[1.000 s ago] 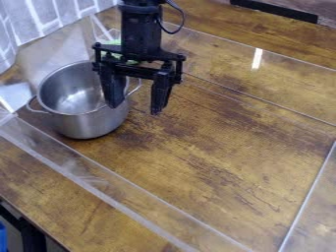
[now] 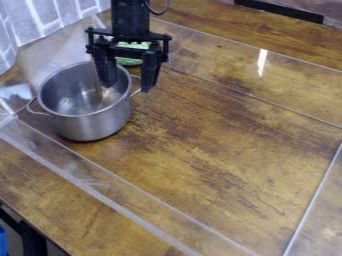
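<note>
My black gripper [image 2: 130,62] hangs over the back of a steel pot [image 2: 88,118], its two fingers spread apart with nothing visible between them. The pot stands upright on the wooden table at the left, with a handle on each side. A green object [image 2: 134,46] lies behind the gripper, partly hidden by it, so its shape is unclear.
The wooden table [image 2: 234,150] is clear to the right and front, with pale strips or edges running across it. At the back left are a light patterned cloth [image 2: 30,25] and a pale object beside the pot.
My gripper has moved back and up in the view, away from the pot's near side, showing more of the green object behind it. The pot looks unmoved.
</note>
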